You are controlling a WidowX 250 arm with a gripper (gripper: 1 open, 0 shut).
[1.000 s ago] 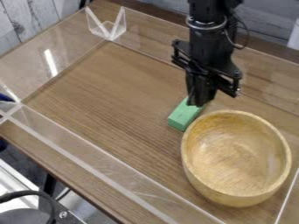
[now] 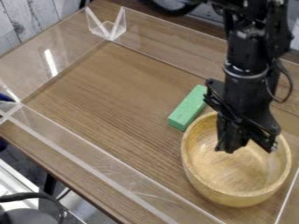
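My gripper [image 2: 230, 137], a black arm coming from the upper right, is shut, low over a large tan round bowl [image 2: 230, 177] on the right, its tips at or inside the bowl's back part. Nothing shows between its fingers. A green block [image 2: 187, 108] lies on the wooden table just behind and left of the bowl, clear of the gripper.
The table [image 2: 100, 87] is mostly clear on the left and middle. Clear plastic walls run near its left edge and at the back. Black cables or parts [image 2: 26, 210] lie off the table at the lower left.
My gripper has moved toward the front and down, from behind the green block to the bowl. The block and bowl look unmoved.
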